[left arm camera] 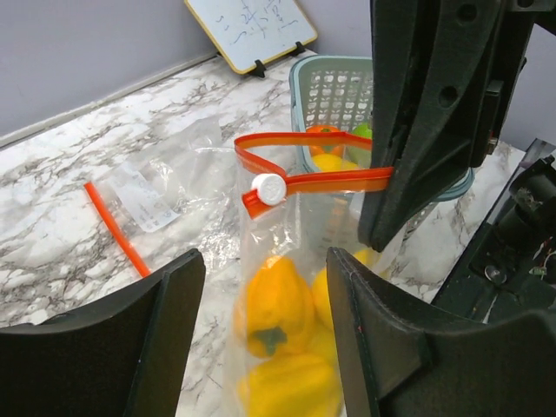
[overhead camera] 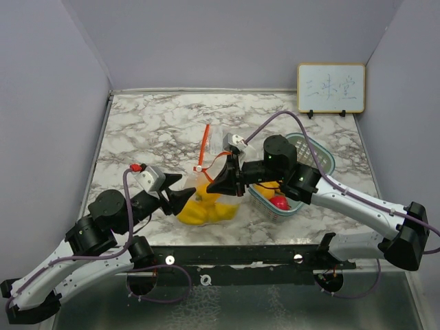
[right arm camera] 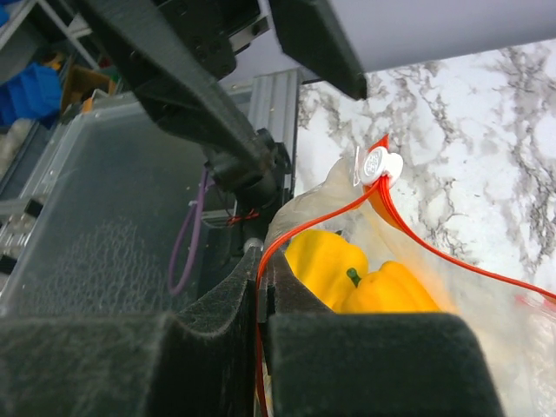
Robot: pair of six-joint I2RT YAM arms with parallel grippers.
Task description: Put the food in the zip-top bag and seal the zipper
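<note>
The clear zip bag (overhead camera: 206, 213) stands on the marble, holding yellow peppers (left arm camera: 276, 313) (right arm camera: 326, 265). Its orange zipper strip runs across the top, with a white slider (left arm camera: 268, 188) (right arm camera: 375, 168). My right gripper (overhead camera: 227, 184) is shut on the strip at the bag's right side, the thin orange edge passing between its fingertips. My left gripper (overhead camera: 177, 194) is left of the bag, part open, with nothing between its fingers.
A green basket (overhead camera: 323, 158) with produce, including a red item (overhead camera: 279, 201), stands at the right. Another empty bag with an orange strip (left arm camera: 117, 228) lies behind. A whiteboard (overhead camera: 330, 87) is at the back. The marble at back left is clear.
</note>
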